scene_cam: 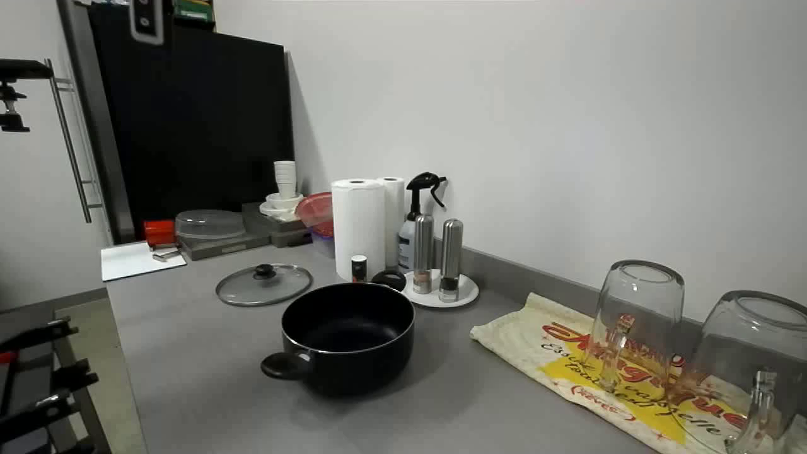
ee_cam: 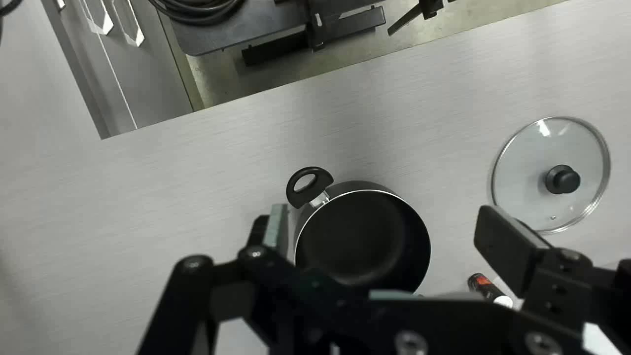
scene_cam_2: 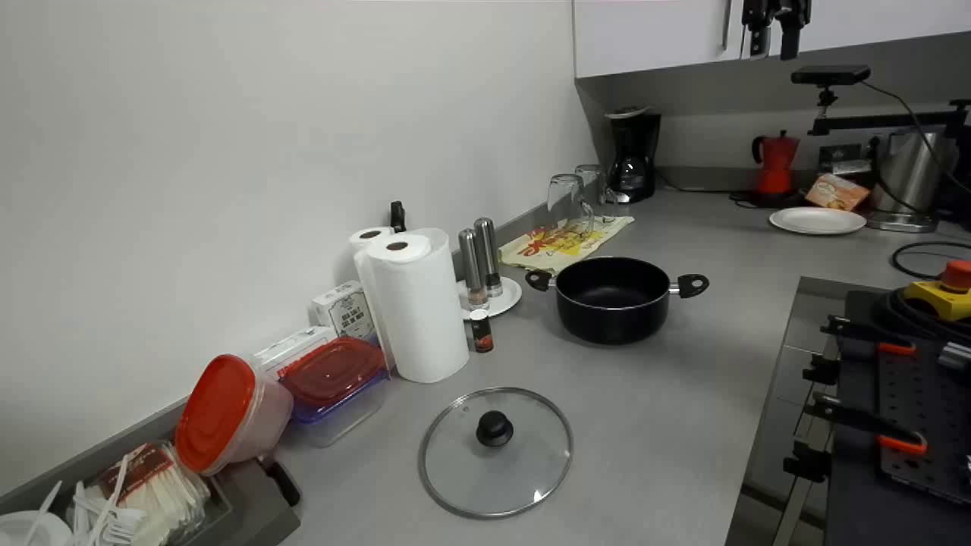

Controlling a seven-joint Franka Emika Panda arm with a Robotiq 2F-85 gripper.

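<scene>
A black two-handled pot [scene_cam: 348,355] stands uncovered on the grey counter, and its inside looks empty. Its glass lid [scene_cam_2: 496,473], with a black knob [scene_cam_2: 494,428], lies flat on the counter apart from the pot. From above, both the pot [ee_cam: 361,236] and the lid [ee_cam: 532,177] show, the lid off to the right. My gripper is open high over the counter, its fingers wide apart with nothing held between them. Only the gripper's tips [scene_cam_2: 774,41] enter the top of the second exterior view.
Paper towel rolls [scene_cam_2: 423,309], a small spice jar [scene_cam_2: 480,331] and two steel mills on a white plate [scene_cam: 469,291] stand along the wall. Upturned glass mugs [scene_cam: 639,325] rest on a printed cloth [scene_cam: 529,333]. The counter's front stretch holds the pot and its lid.
</scene>
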